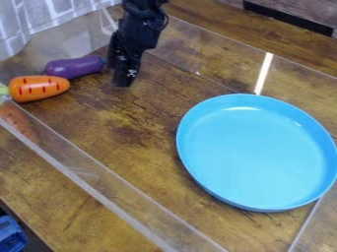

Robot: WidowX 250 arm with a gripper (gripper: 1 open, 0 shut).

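My gripper (pixel 125 71) hangs at the upper middle, low over the wooden table, just right of a purple eggplant toy (pixel 73 66); whether it is open or shut is too dark and small to tell. An orange carrot toy (pixel 39 87) lies at the far left, below the eggplant. A large light blue plate (pixel 257 150) rests on the right half of the table.
Clear plastic walls (pixel 93 187) run along the left and lower left. A blue object (pixel 8 236) sits at the bottom-left corner. The middle and back right of the table are bare.
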